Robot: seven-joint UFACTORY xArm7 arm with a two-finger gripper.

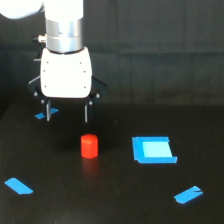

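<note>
A small red block [89, 146] stands upright on the black table, a little left of the middle of the view. My gripper [67, 114] points down with its two fingers spread wide apart. Nothing shows between them. In the picture the fingers lie above the block, the right one nearly in line with it. How far the gripper is from the block in depth is hard to tell.
To the right lies a light square patch [157, 149] framed by blue tape. Blue tape strips mark the table at front left [18, 186], front right [188, 195] and back left. The surface around the block looks clear.
</note>
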